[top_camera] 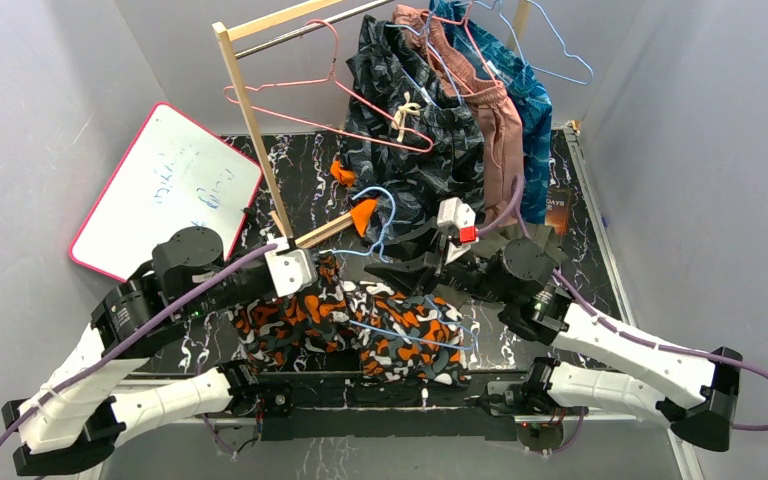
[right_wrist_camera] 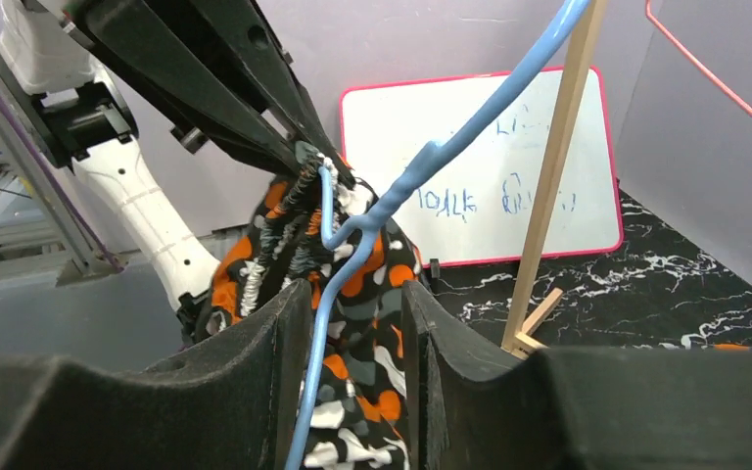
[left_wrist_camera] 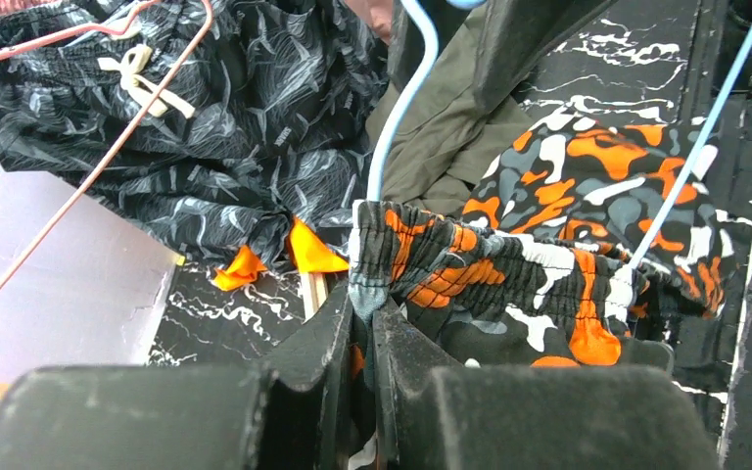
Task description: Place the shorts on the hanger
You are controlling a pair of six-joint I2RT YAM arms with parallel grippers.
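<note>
The camouflage shorts (top_camera: 410,350), black, orange, grey and white, hang low at the front. My left gripper is shut on their elastic waistband, pinching the cloth at one corner. A blue hanger (right_wrist_camera: 499,103) has one arm running down to that pinched corner; its lower bar (top_camera: 410,337) crosses in front of the shorts. In the left wrist view another length of blue wire meets the waistband farther right. My right gripper stands part open, with the hanger's wire passing across the gap between its fingers. Whether they touch the wire is unclear.
A wooden rack (top_camera: 245,120) at the back carries a pink hanger (top_camera: 300,83), dark patterned shorts (top_camera: 370,100), pink shorts (top_camera: 500,120) and blue ones. Dull green cloth (left_wrist_camera: 450,142) lies behind the camouflage shorts. A whiteboard (top_camera: 165,190) leans at the left.
</note>
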